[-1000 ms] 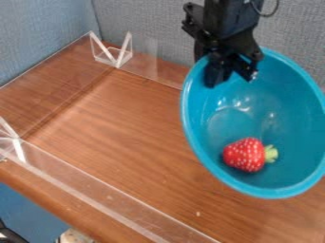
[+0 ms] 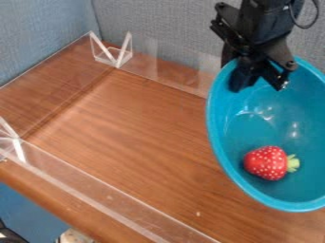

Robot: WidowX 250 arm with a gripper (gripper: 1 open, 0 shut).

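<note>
My black gripper (image 2: 248,71) is at the upper right, shut on the far-left rim of a large blue bowl (image 2: 273,128), which is tilted toward the camera at the right side and partly out of frame. A red toy strawberry (image 2: 264,161) with a pale green top lies inside the bowl, toward its lower part.
The wooden tabletop (image 2: 114,133) is clear to the left and middle. Clear plastic edging runs along its front and back, with angular pieces at the corners. Grey padded walls stand behind.
The gripper and bowl have moved to the right. The strawberry has shifted with the bowl.
</note>
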